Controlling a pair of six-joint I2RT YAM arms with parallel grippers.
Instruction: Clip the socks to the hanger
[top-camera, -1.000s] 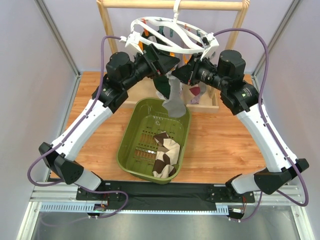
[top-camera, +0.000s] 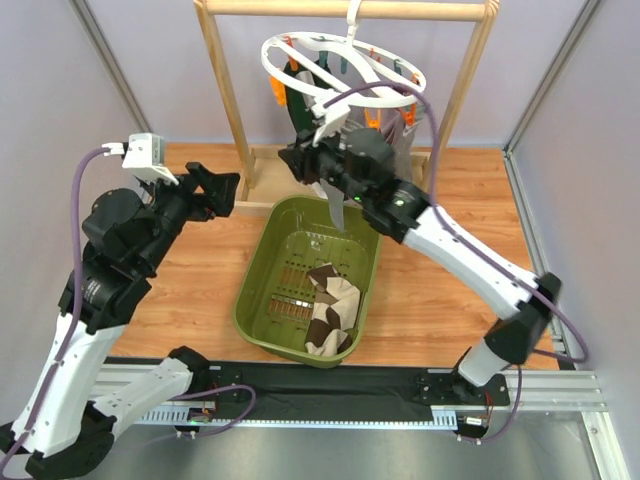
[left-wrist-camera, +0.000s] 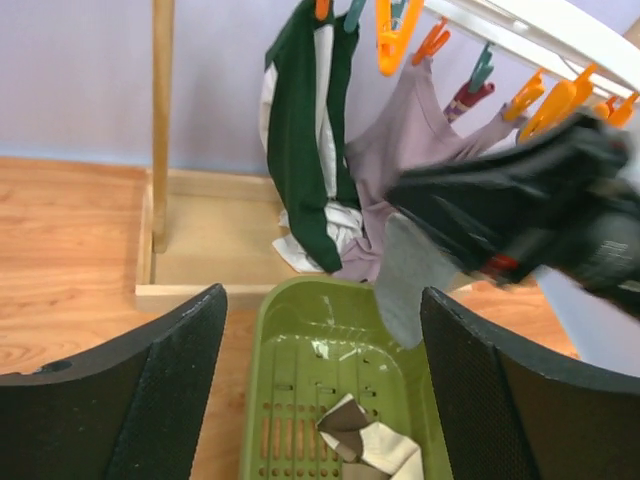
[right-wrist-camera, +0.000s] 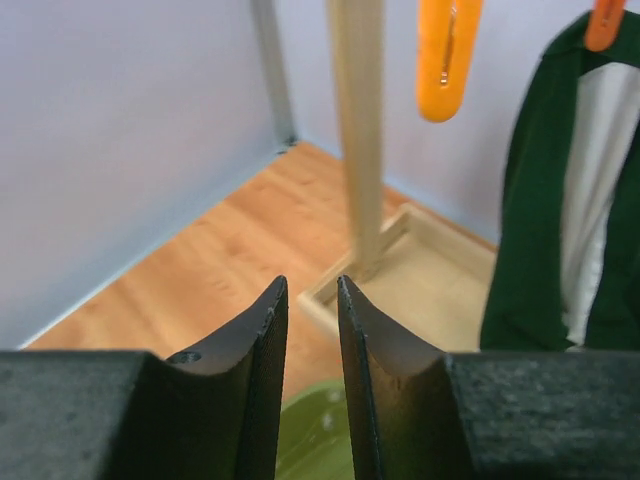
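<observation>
My right gripper (top-camera: 290, 160) is raised under the white hanger (top-camera: 281, 65) and nearly shut, with a grey sock (left-wrist-camera: 406, 285) hanging below it; in its own wrist view its fingers stand slightly apart and the sock is out of sight. My left gripper (top-camera: 222, 190) stands part open to the left of the hanger, nothing between its fingers. Orange clips (left-wrist-camera: 388, 45) and teal clips hold green-and-white and mauve fabric (left-wrist-camera: 308, 150) on the hanger. Brown-and-cream socks (top-camera: 330, 318) lie in the green basket (top-camera: 255, 270).
The wooden stand (top-camera: 228, 90) with its tray base stands behind the basket. Bare wood floor (top-camera: 175, 310) lies left and right of the basket. Grey side walls bound the area.
My left gripper has moved left and down, away from the hanger and the grey sock. My right gripper has moved left along the hanger, the grey sock hanging with it.
</observation>
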